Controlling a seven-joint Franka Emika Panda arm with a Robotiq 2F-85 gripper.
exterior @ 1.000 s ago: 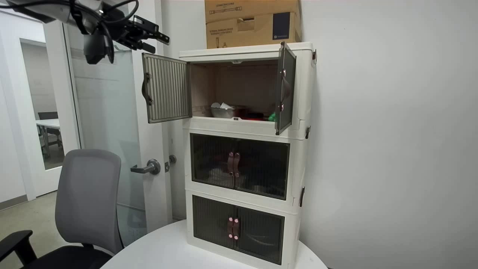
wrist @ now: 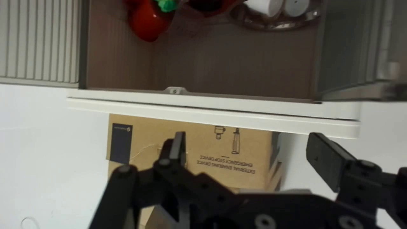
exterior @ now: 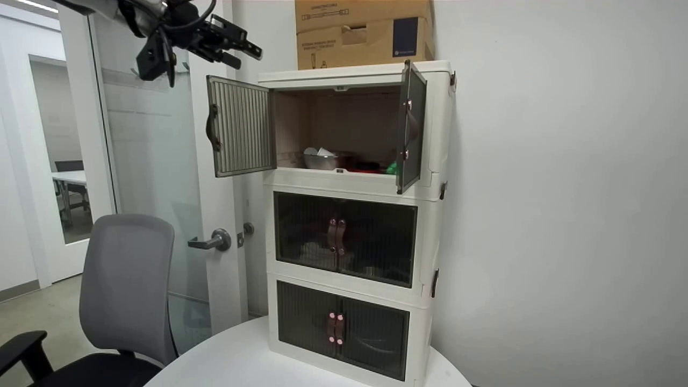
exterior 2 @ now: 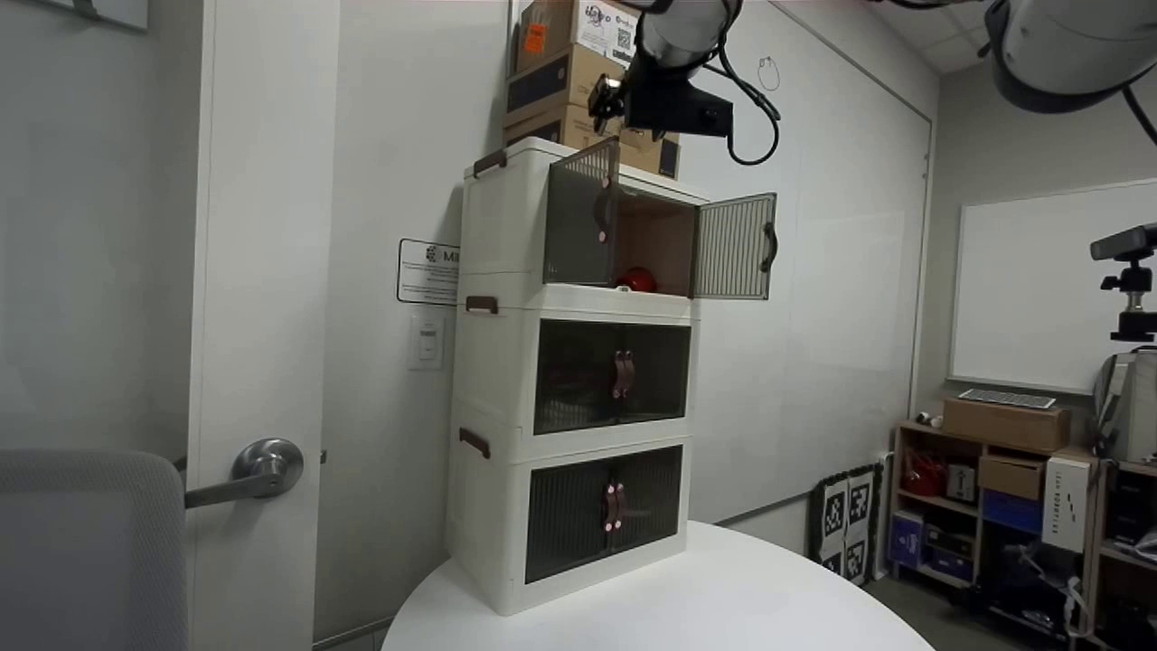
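My gripper [exterior: 248, 57] hangs high, in front of and to the left of the cabinet [exterior: 351, 184] in exterior view 1. In the wrist view the black fingers [wrist: 327, 158] are spread wide with nothing between them. Both doors of the top compartment stand swung out: the left door [exterior: 242, 128] and the right door [exterior: 413, 128]. Inside sit a metal bowl [exterior: 320, 160] with white items in it and a red object [wrist: 150, 23] with a green part [wrist: 166, 4]. My gripper is apart from doors and contents.
Cardboard boxes [exterior: 364, 42] rest on the cabinet top. Dark doors [exterior: 345, 235] close the middle compartment, and the bottom doors [exterior: 342, 329] are closed too. The cabinet stands on a white round table [exterior: 238, 361]. A grey chair [exterior: 126, 284] is at the left.
In exterior view 1 the arm and gripper have moved to the right and slightly up. Cabinet doors and contents look almost unchanged, with the left door's outer edge shifted very slightly.
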